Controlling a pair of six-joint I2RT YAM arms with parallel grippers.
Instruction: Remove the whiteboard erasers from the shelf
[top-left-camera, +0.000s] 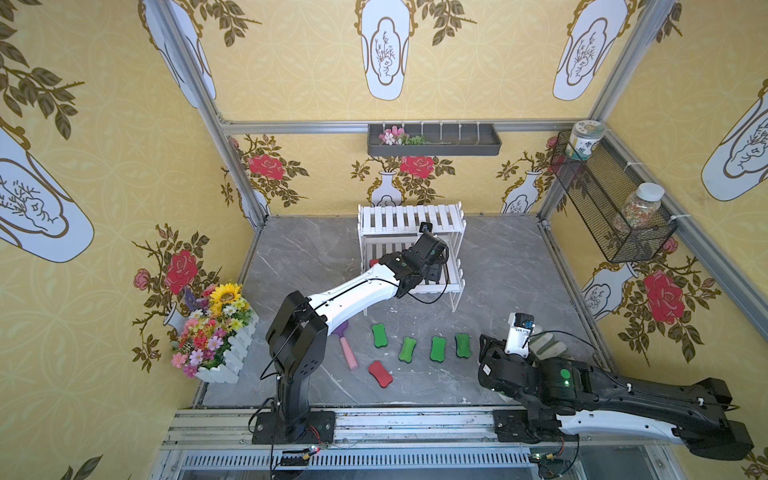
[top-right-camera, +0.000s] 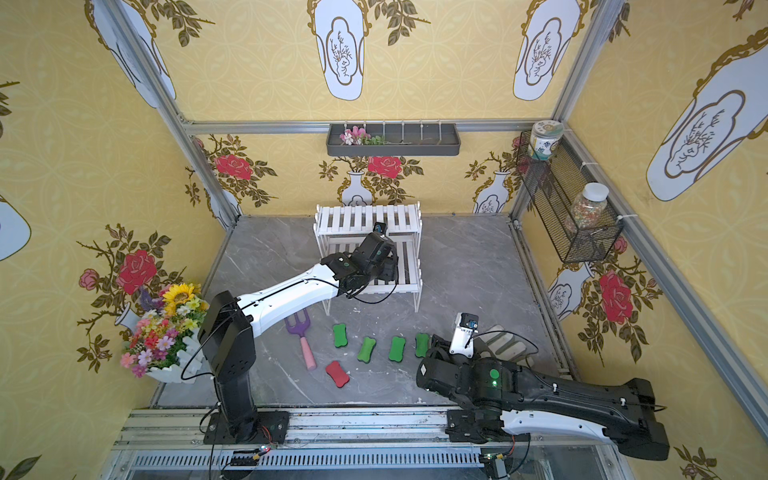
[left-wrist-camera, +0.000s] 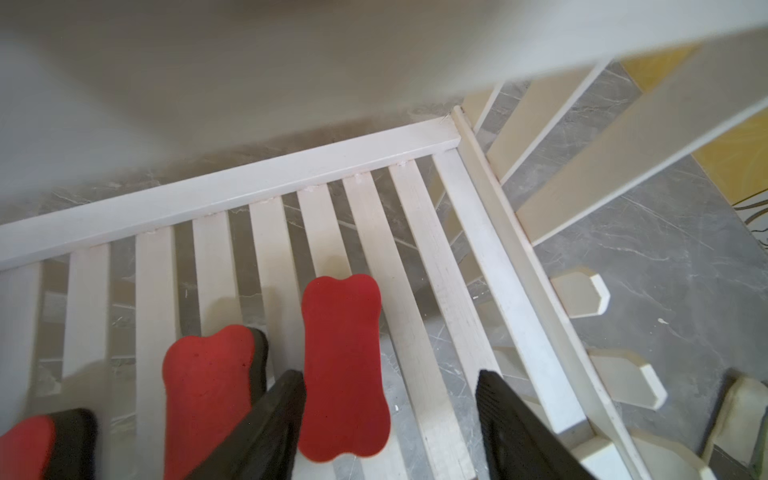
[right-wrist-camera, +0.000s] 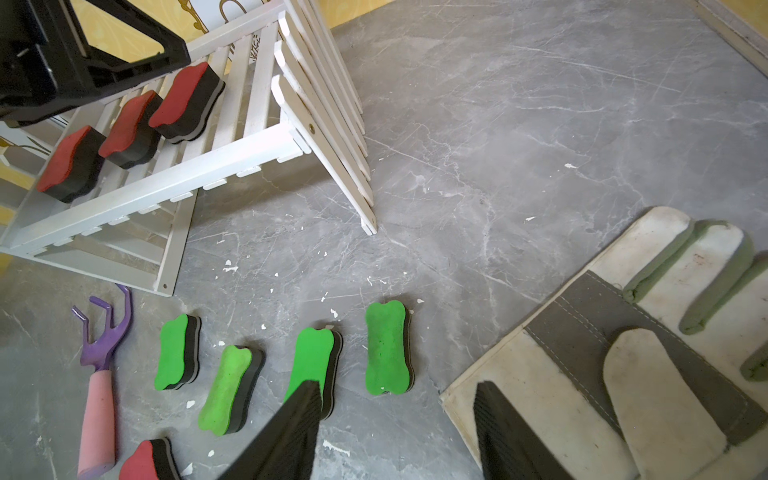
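Note:
On the white slatted shelf (top-left-camera: 408, 216) sit three red erasers; in the left wrist view one eraser (left-wrist-camera: 342, 368) lies between and just beyond my open left gripper's fingertips (left-wrist-camera: 388, 388), with another eraser (left-wrist-camera: 204, 400) to its left and a third (left-wrist-camera: 24, 448) at the edge. The top views mostly hide them behind the left arm. My right gripper stands open over the floor at front right, nothing held. Several green erasers (top-left-camera: 437, 349) and a red eraser (top-left-camera: 380, 373) lie on the floor before the shelf.
A pink-handled garden fork (right-wrist-camera: 97, 416) lies left of the green erasers, a work glove (right-wrist-camera: 520, 400) at right. A flower box (top-left-camera: 216, 336) stands at left; a wire basket (top-left-camera: 592, 200) hangs on the right wall. The floor beside the shelf is clear.

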